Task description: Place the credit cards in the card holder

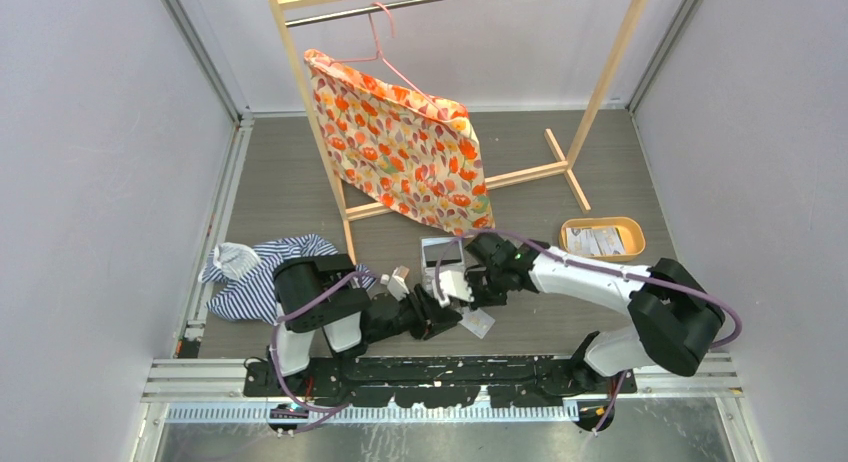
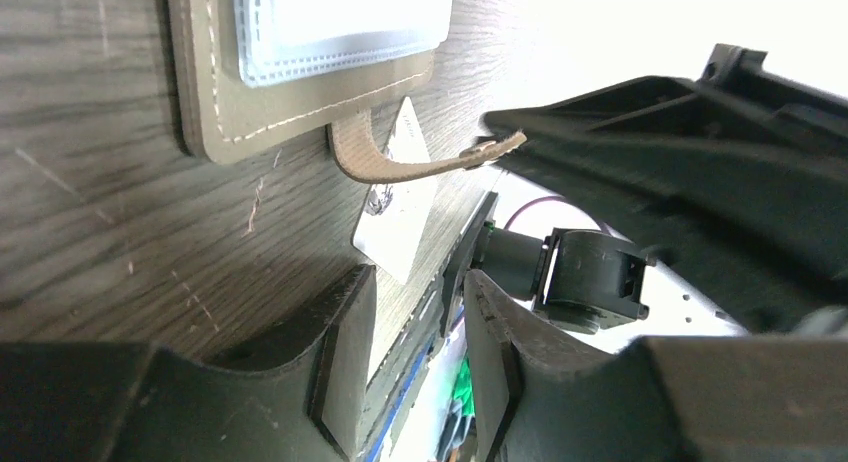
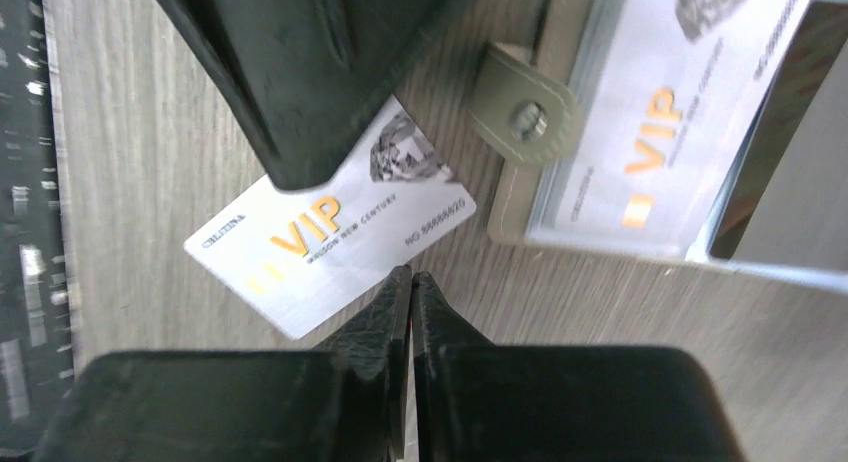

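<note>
A white VIP card (image 3: 330, 232) lies flat on the table beside the card holder (image 3: 515, 207). Another VIP card (image 3: 650, 122) shows in the holder's clear pocket. The holder's snap strap (image 2: 420, 170) sticks out towards the loose card (image 2: 400, 217) in the left wrist view. My right gripper is shut with nothing visible between its fingers; its tips are at the loose card's lower edge, contact unclear. My left gripper is open and empty; one of its fingers (image 3: 300, 132) hangs over the card in the right wrist view.
A yellow basket (image 1: 640, 237) holding cards stands at the right. Striped cloth (image 1: 235, 300) lies at the left. A wooden rack with a hanging floral cloth (image 1: 405, 147) stands behind the holder. Bare table lies between rack and basket.
</note>
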